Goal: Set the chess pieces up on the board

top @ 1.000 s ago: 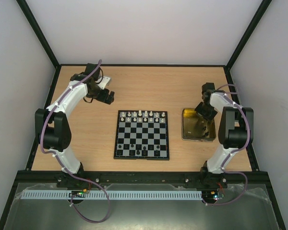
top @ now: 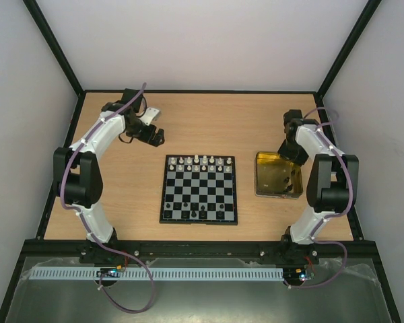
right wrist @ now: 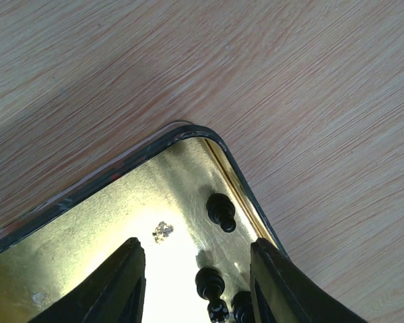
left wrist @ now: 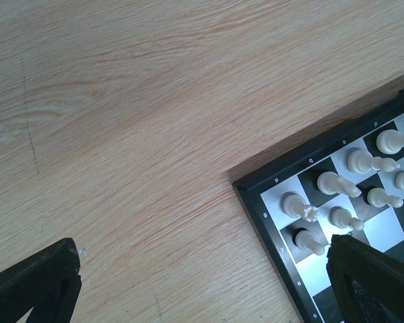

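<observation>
The chessboard (top: 198, 188) holds white pieces (top: 196, 160) in two back rows and several black pieces (top: 203, 214) near its front. A gold tray (top: 269, 182) sits to its right, holding several black pieces (right wrist: 220, 211). My right gripper is over the tray, fingers apart, with a black piece (right wrist: 211, 289) visible below between its fingers, not evidently held. My left gripper stands open above the bare table at the board's upper left, with nothing between its fingers.
Bare wooden table (top: 209, 121) lies behind and left of the board. Dark frame rails and walls border the table on the sides and back.
My left arm has shifted slightly to the right. My right gripper has moved a little toward the back, over the tray.
</observation>
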